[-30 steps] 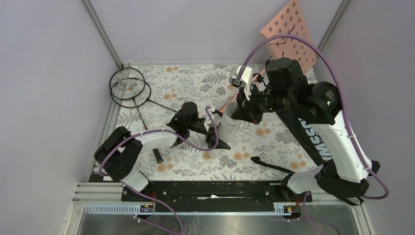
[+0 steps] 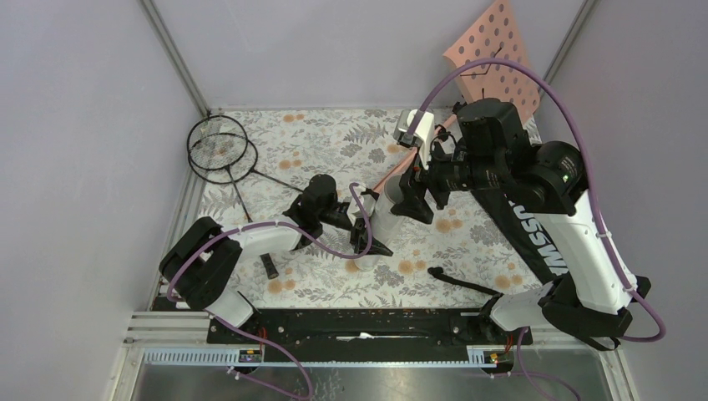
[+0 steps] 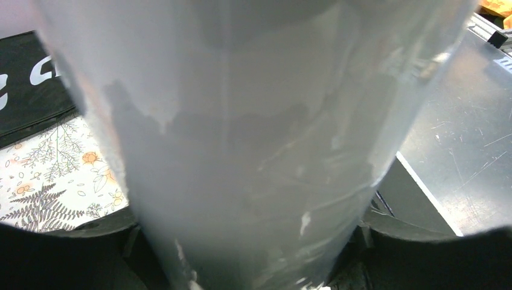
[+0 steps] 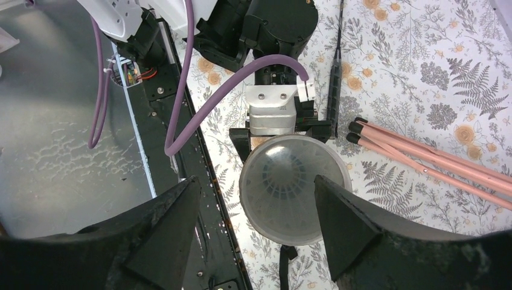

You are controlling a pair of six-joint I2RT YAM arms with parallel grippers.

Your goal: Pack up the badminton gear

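A translucent shuttlecock tube [image 2: 386, 220] stands a little tilted on the patterned cloth. My left gripper [image 2: 376, 222] is around its side; in the left wrist view the tube [image 3: 256, 139] fills the space between the fingers, which are against both its sides. At the tube's top end my right gripper [image 2: 427, 205] stands open, fingers wide apart. From the right wrist, the round clear cap [image 4: 290, 190] faces the camera between and beyond the spread fingers. Two rackets cross at the left, one black grip [image 2: 269, 266] near the left arm. A black bag [image 2: 522, 230] lies on the right.
Pink poles [image 4: 438, 162] lie on the cloth behind the tube. A pink perforated panel [image 2: 493, 58] leans at the back right. A black strap-like piece [image 2: 463, 282] lies front right. Free cloth shows at the back middle.
My right gripper's fingers have spread apart at the tube's top, and its arm has shifted only slightly. The left arm and the tube look about the same.
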